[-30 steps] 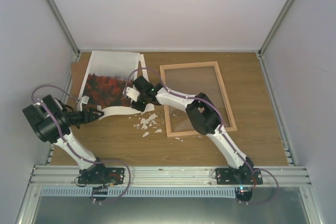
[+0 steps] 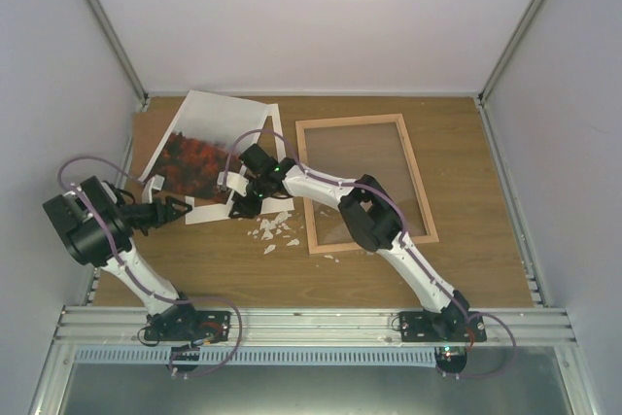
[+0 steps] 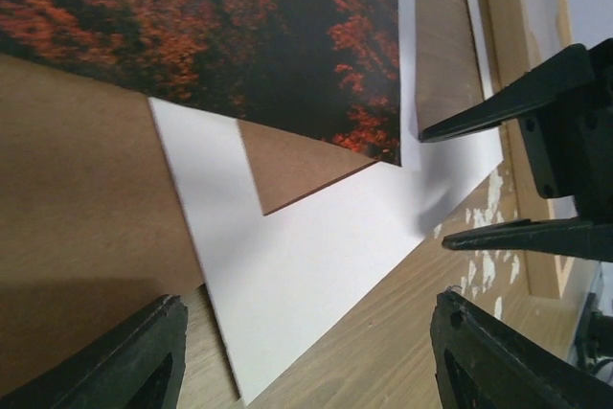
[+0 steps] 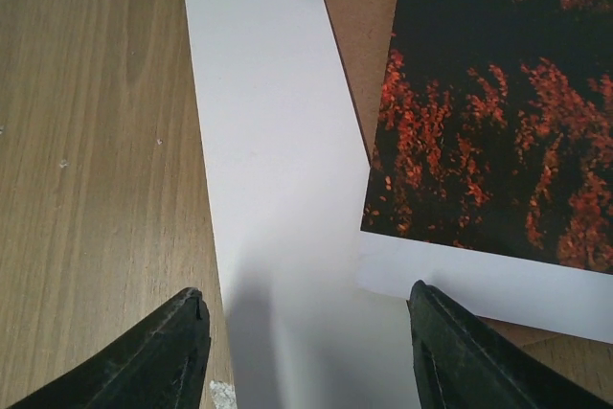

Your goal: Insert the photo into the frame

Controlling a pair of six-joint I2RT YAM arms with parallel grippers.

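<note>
The photo (image 2: 194, 164), dark with red foliage, lies with a white mat (image 3: 306, 265) over a brown board (image 3: 86, 217) at the left of the table. My left gripper (image 2: 165, 211) is at the mat's lower left, over the near edge; how far it is open is unclear. My right gripper (image 2: 243, 199) is at the photo's right lower corner; in the right wrist view its fingertips sit over the white mat (image 4: 268, 122), and what is between them is hidden. The wooden frame (image 2: 408, 162) lies empty to the right.
Pale scraps (image 2: 272, 230) lie on the table between the mat and the frame. The right arm stretches across the frame. The table's near middle and right strip are clear.
Since a second ago the right gripper has moved slightly left and down; the mat's right part shifted outward and its bottom strip, curved before, now looks straight. The left arm barely moved.
</note>
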